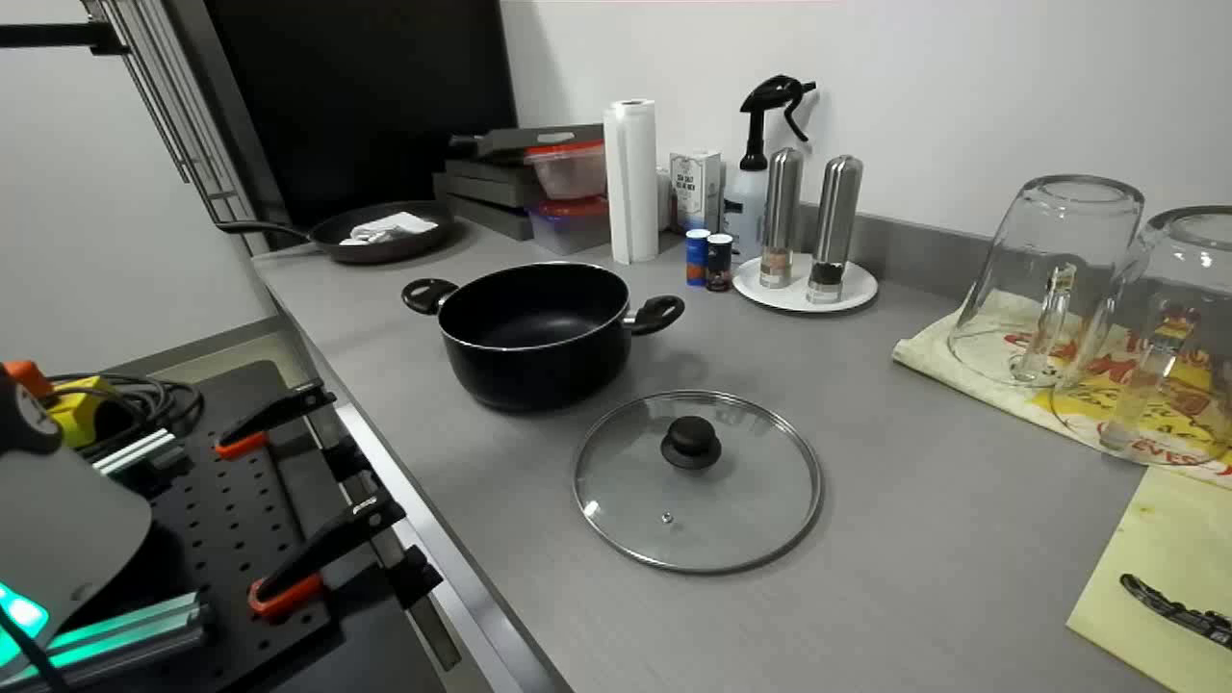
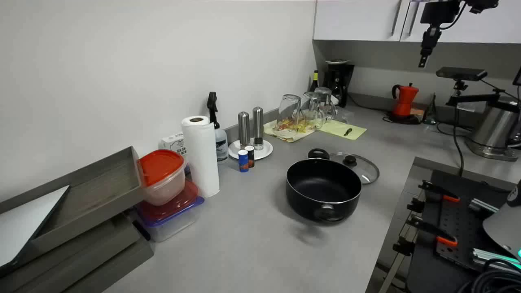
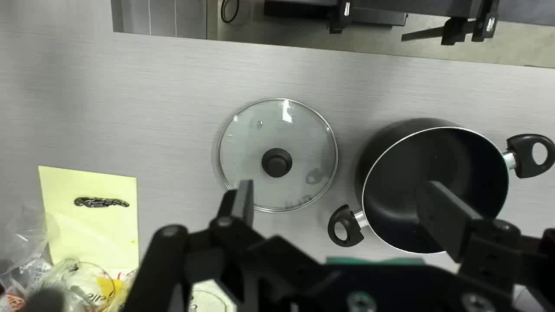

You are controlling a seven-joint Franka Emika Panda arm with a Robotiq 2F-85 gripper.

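Observation:
My gripper is open in the wrist view, its two fingers wide apart and nothing between them. In exterior view 2 the gripper (image 2: 423, 62) hangs high at the upper right, well above the counter. A black two-handled pot (image 1: 537, 370) stands upright and uncovered on the counter; its inside looks empty. Beside it, a round glass lid (image 1: 739, 508) with a steel rim lies flat, its black knob (image 1: 692, 439) facing up. From above, the lid (image 3: 244, 156) is left of the pot (image 3: 437, 171), with a small gap between them.
Upturned glass mugs (image 1: 1028, 277) stand on a yellow cloth near a yellow sheet (image 1: 1138, 577). Steel grinders (image 1: 834, 219) on a white plate (image 1: 762, 295), a paper roll (image 1: 631, 185) and a frying pan (image 1: 398, 243) are farther back. Bare counter (image 1: 912, 485) lies right of the lid.

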